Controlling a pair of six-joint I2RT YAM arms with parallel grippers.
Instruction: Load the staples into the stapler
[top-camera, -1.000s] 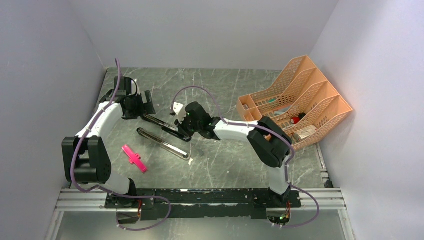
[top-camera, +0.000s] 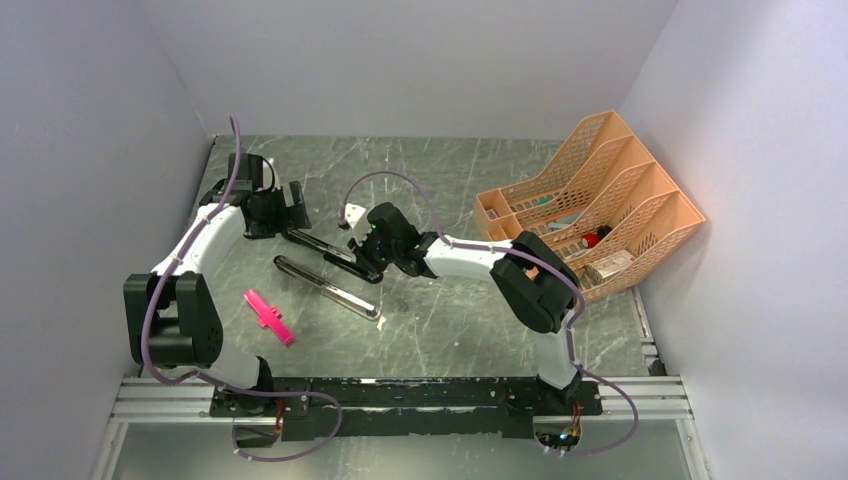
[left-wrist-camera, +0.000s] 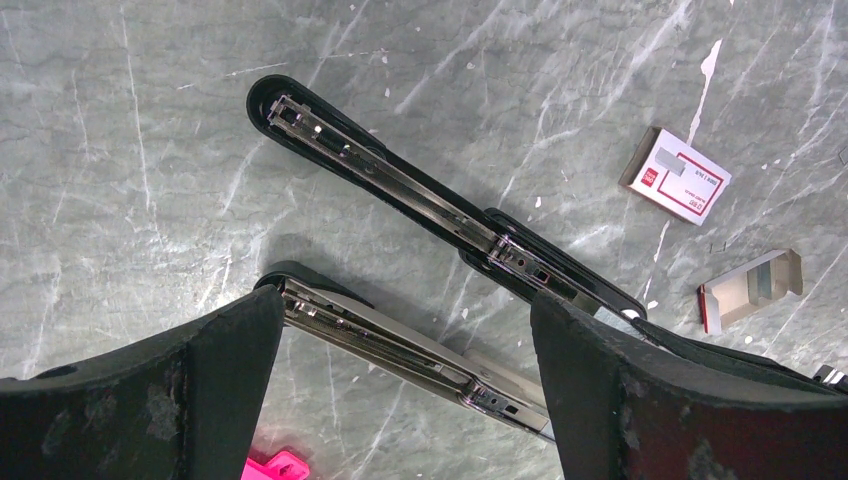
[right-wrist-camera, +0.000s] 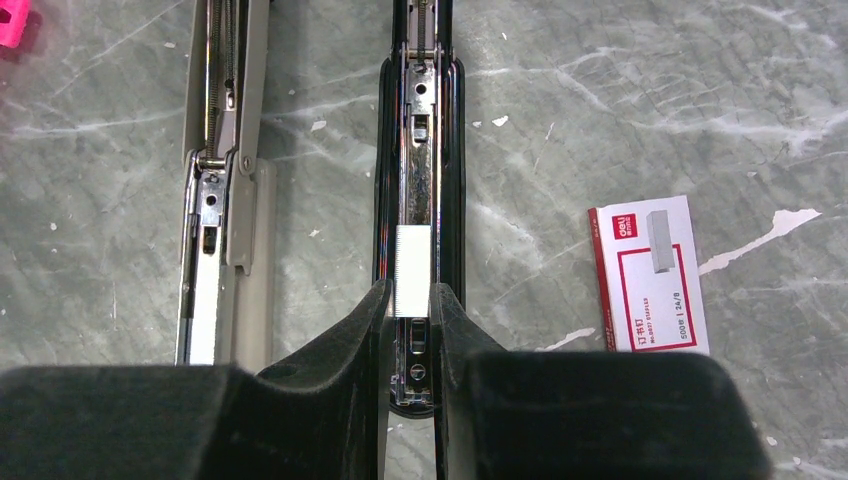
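Observation:
The black stapler (left-wrist-camera: 440, 212) lies unfolded on the marble table, its channel exposed. In the right wrist view a white staple strip (right-wrist-camera: 413, 262) is held in my right gripper's fingertips, over that channel. My right gripper is at the strip's near end, a fingertip on either side with a narrow gap between them. Beside the black one lies a grey stapler (right-wrist-camera: 222, 250), also opened out. My left gripper stands wide open above both staplers, nothing in its grasp.
A staple box (right-wrist-camera: 655, 275) and an empty box sleeve (left-wrist-camera: 750, 290) lie right of the black stapler. A pink stapler (top-camera: 268, 317) rests at the front left. The orange rack (top-camera: 600, 200) fills the right side. Front centre of the table is clear.
Over the last second the right arm has shifted very slightly at the black stapler's end. The left arm and the staplers stay where they were.

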